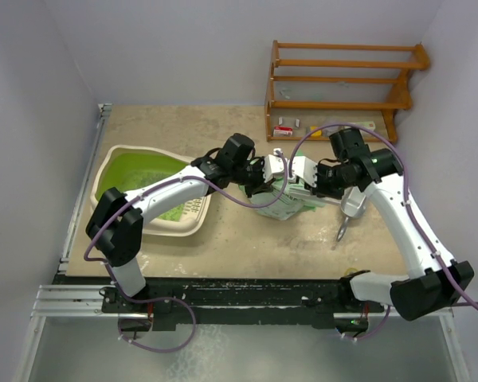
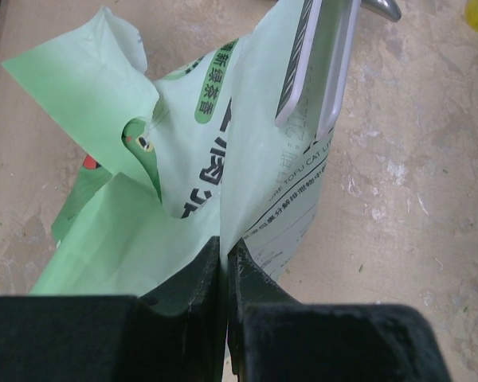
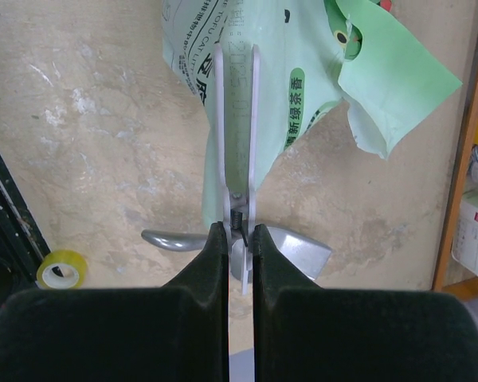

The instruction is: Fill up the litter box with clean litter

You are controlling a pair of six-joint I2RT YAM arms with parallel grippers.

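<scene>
A pale green printed litter bag [image 2: 183, 143] stands crumpled in the middle of the table, partly hidden by both arms in the top view. My left gripper is shut on its folded top edge. My right gripper is shut on a long white plastic clip [image 3: 221, 135] lying along the bag's top. A metal scoop [image 1: 352, 205] lies beside the bag on the right, under the clip in the right wrist view. The litter box [image 1: 199, 213], with a green inside, stands at the left, partly covered by the left arm.
A wooden rack [image 1: 342, 64] with small items stands at the back right. A roll of yellow tape [image 3: 61, 269] lies near the front edge. The bare table shows in front of the bag.
</scene>
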